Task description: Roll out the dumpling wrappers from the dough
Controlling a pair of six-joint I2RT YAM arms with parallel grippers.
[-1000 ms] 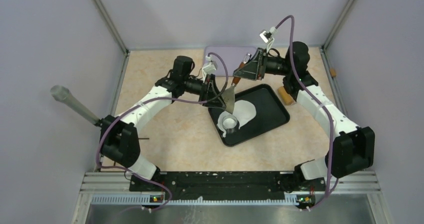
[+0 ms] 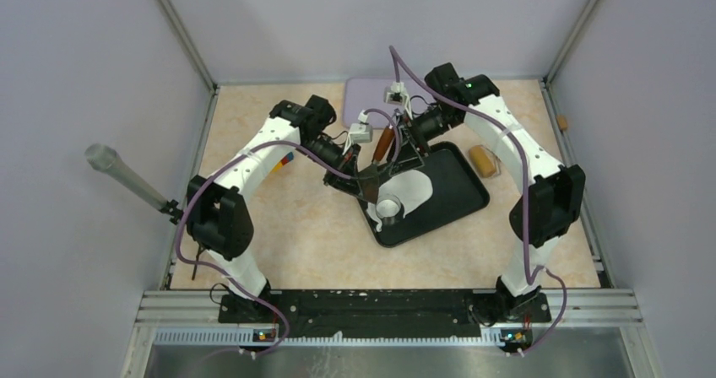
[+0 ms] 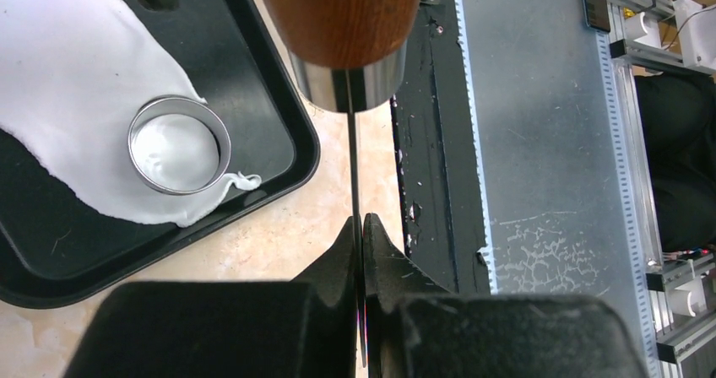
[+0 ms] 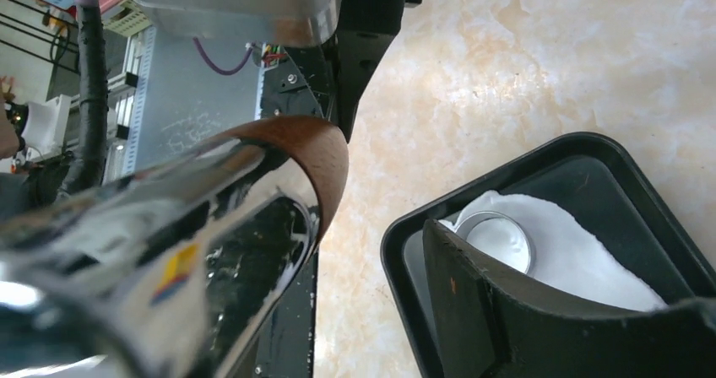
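Note:
A white dough sheet lies in the black tray (image 2: 447, 209), with a metal ring cutter on it, also seen in the right wrist view. Above them my left gripper is shut on a thin scraper blade (image 3: 354, 167), whose wooden handle (image 3: 338, 15) points up. My right gripper (image 2: 405, 142) is beside the handle, which fills the near left of the right wrist view with its steel end (image 4: 143, 268). Whether the right fingers touch the handle is unclear.
A lilac board (image 2: 367, 95) lies at the back, a yellow object (image 2: 484, 161) right of the tray. The table's front and left are mostly clear.
My right gripper has moved left and toward the front, down along the handle. My left gripper and the scraper have shifted slightly, tilting a little.

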